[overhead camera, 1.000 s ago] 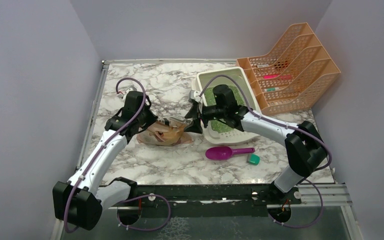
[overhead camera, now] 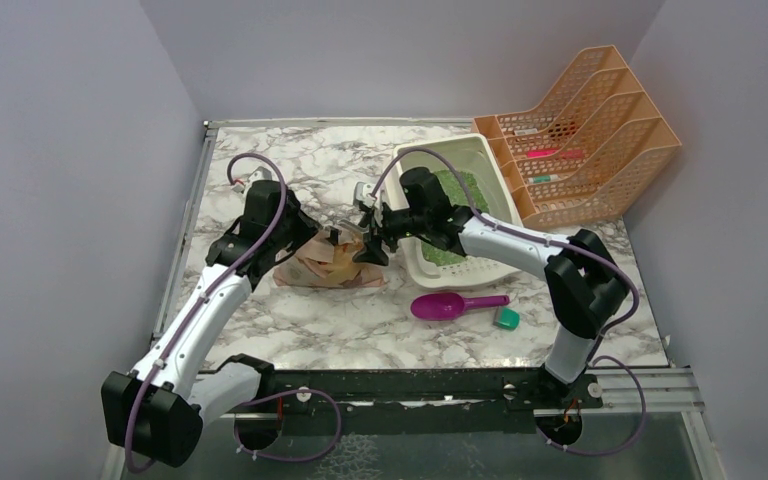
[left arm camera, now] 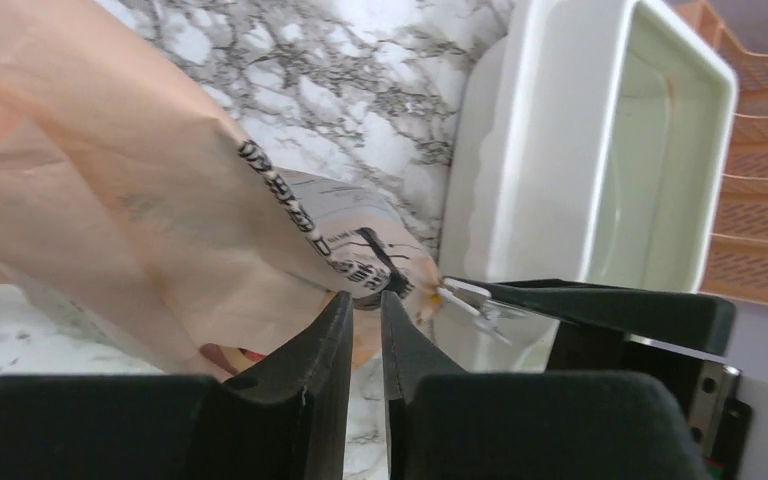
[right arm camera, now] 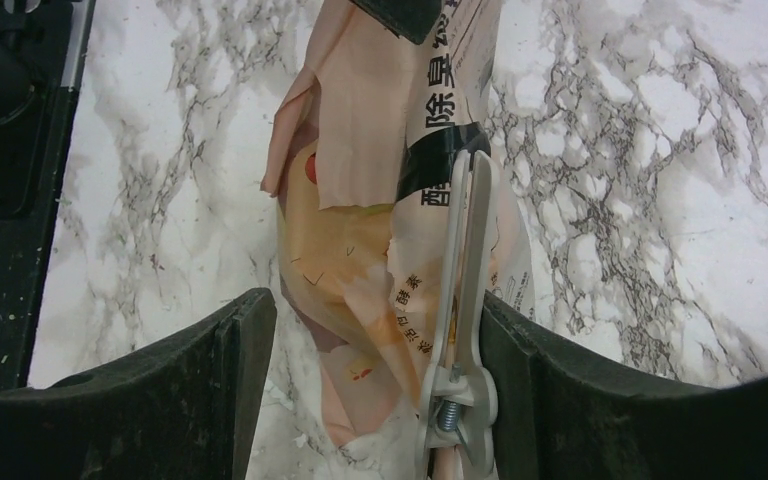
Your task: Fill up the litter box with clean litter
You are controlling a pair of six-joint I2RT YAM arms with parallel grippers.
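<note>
A crumpled beige paper litter bag lies mid-table, left of the white litter box with green inside. My left gripper is over the bag, its two fingertips close together; whether anything is between them is unclear. My right gripper is open at the bag's right end, a white sealing clip on the bag against its right finger. The bag shows printed text and a folded top. A purple scoop lies below the box.
An orange divided rack stands at the back right. A small green object lies beside the scoop. The table's front left and back left are largely clear.
My right gripper has moved left toward the bag and clip. My left gripper has shifted slightly, and the bag's top has changed shape a little.
</note>
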